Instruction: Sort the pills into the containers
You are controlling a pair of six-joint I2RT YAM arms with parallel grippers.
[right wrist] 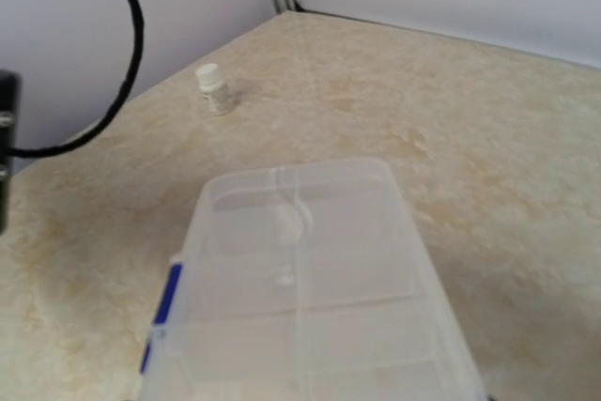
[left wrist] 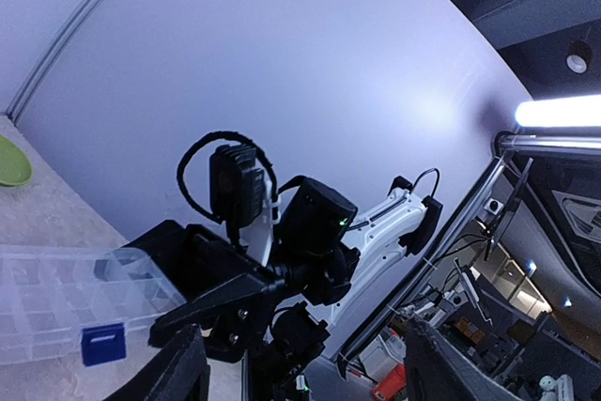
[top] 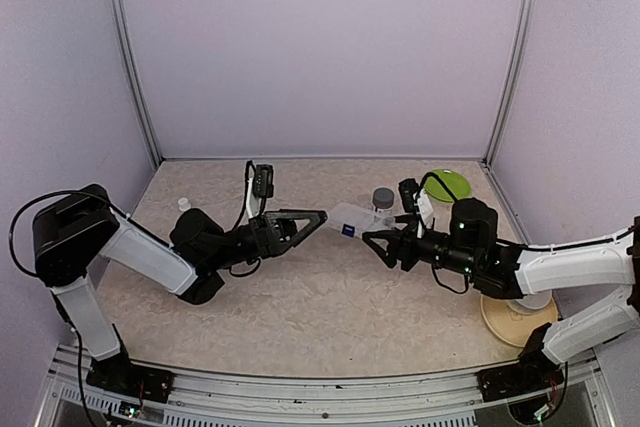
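Observation:
A clear plastic pill box point(top: 348, 214) with a blue latch is held above the table, with my right gripper point(top: 382, 230) shut on its right end. In the right wrist view the box point(right wrist: 305, 279) shows compartment dividers; no pills can be made out in it. My left gripper point(top: 319, 221) hangs just left of the box, its tips close to the near end. In the left wrist view its fingers point(left wrist: 192, 363) stand apart with nothing between them, and the blue latch point(left wrist: 103, 344) faces this side. The right fingers' grip is hidden beneath the box in the right wrist view.
A clear bottle with a grey lid point(top: 383, 199) stands behind the box. The small white bottle point(top: 184, 204) is at the far left. A green plate point(top: 455, 183) lies at the back right, a tan plate point(top: 500, 325) with a white bowl front right. Front-middle table is clear.

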